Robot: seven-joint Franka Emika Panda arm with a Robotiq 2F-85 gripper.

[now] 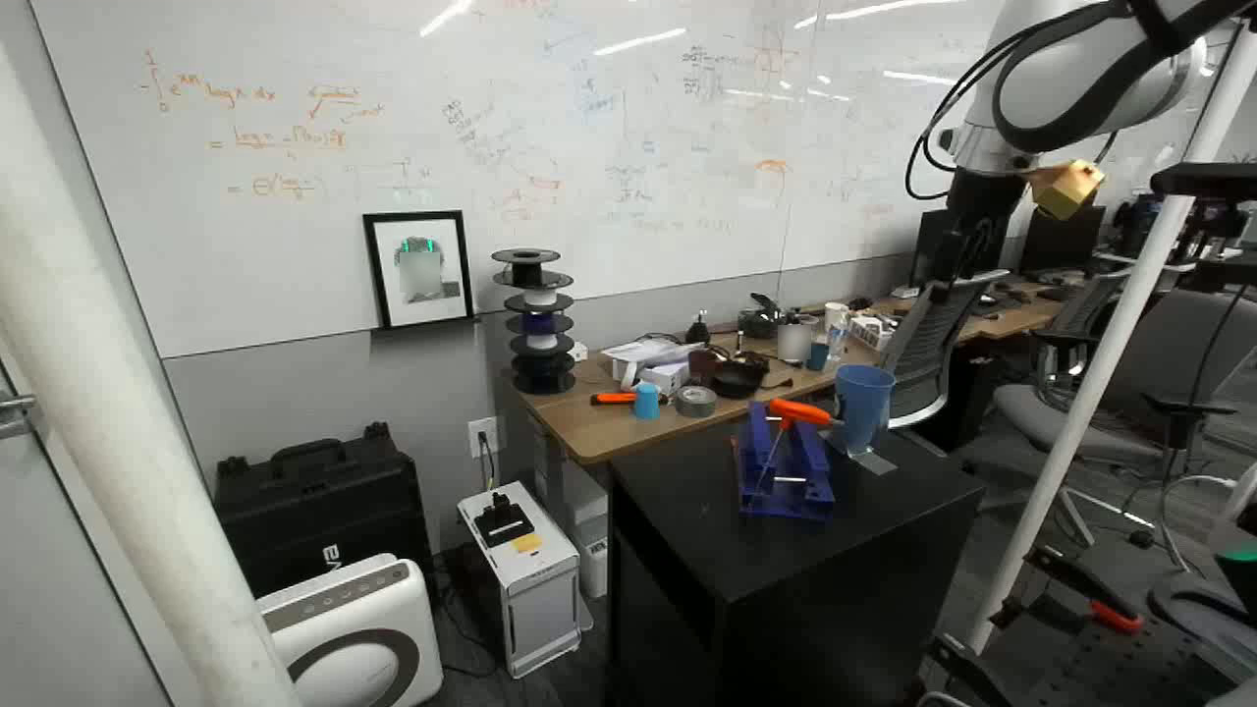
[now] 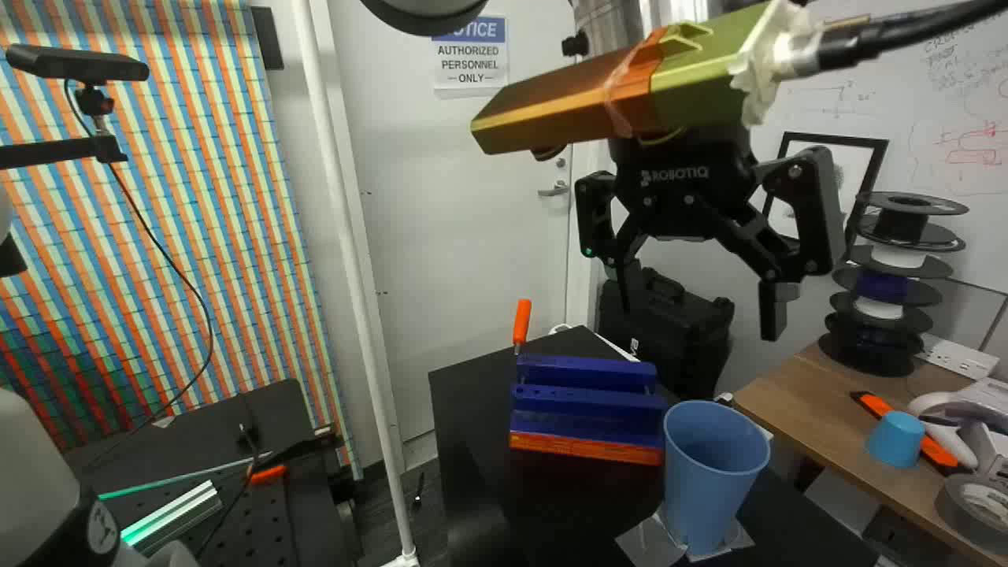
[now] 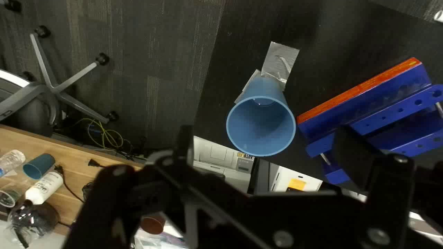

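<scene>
My gripper [image 2: 699,298] hangs open in the air with nothing between its fingers. Below it, a blue cup [image 2: 710,482] stands upright on the black cabinet top [image 1: 695,518], grey tape around its base. Looking down in the wrist view, the cup [image 3: 261,124] appears between the spread fingers, clear of them, and its inside looks empty. Beside the cup sits a blue rack [image 1: 787,471] with an orange-edged side. A tool with an orange handle [image 1: 800,411] rests in or against the rack; its handle [image 2: 521,321] sticks up behind the rack's far corner in exterior view 2.
A wooden desk [image 1: 589,430] adjoins the cabinet, carrying a small blue cup [image 1: 645,401], a tape roll [image 1: 695,402] and a stack of spools [image 1: 539,324]. A white pole [image 1: 1078,342] rises nearby. The cabinet's front part is bare.
</scene>
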